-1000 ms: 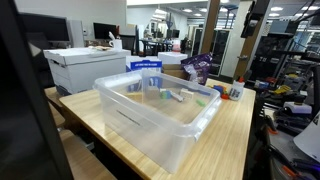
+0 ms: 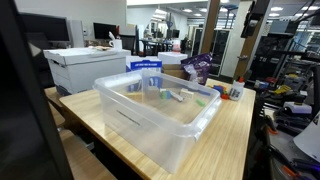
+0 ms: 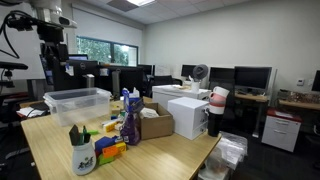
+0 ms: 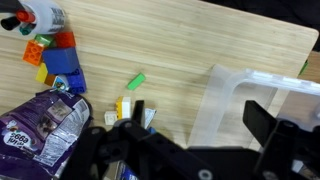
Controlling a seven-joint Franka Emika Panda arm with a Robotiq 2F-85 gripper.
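High above the table, my gripper stands open, its two dark fingers wide apart in the wrist view with nothing between them. Exterior view 1 shows the gripper point(image 2: 250, 22) at the upper right, well clear of everything. A clear plastic bin point(image 2: 170, 133) stands on the wooden table; its rim point(image 4: 225, 80) shows below and right of the gripper. Left of the bin lie a small green piece point(image 4: 136, 81) and several white and yellow pieces point(image 4: 123, 107). A purple bag point(image 4: 45, 130), red and blue blocks point(image 4: 63, 62) and a cup of pens point(image 4: 45, 17) are farther left.
Beyond the bin stand a blue-and-white box point(image 2: 146, 63) and, in exterior view 2, an open cardboard box point(image 3: 155, 125). A white box point(image 3: 187, 118) is beside it, near a stack of cups point(image 3: 217, 98). Bare tabletop point(image 4: 180, 45) shows between the blocks and the bin.
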